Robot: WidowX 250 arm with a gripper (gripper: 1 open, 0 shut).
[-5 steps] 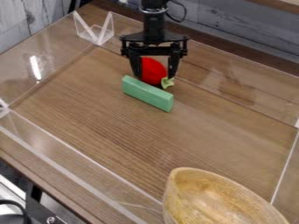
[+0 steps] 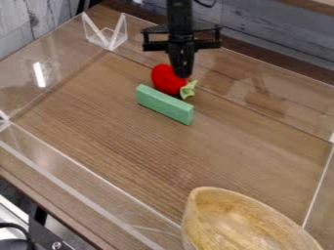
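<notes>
The black gripper (image 2: pixel 182 45) is raised at the top centre, over and just behind a red object (image 2: pixel 169 78) with pale green leaves (image 2: pixel 188 88), which looks like a strawberry or similar. It seems shut, with nothing visible held, though its fingertips are small and dark. A mint-green block (image 2: pixel 164 104) lies in front of the red object on the wooden table.
A pale wooden bowl (image 2: pixel 243 220) sits at the front right. A clear or white wire-like piece (image 2: pixel 104 29) stands at the back left. The table (image 2: pixel 104 146) is otherwise bare on the left and right.
The gripper has moved up and back, away from the red object, uncovering more of it. The red object and green block lie about where they were.
</notes>
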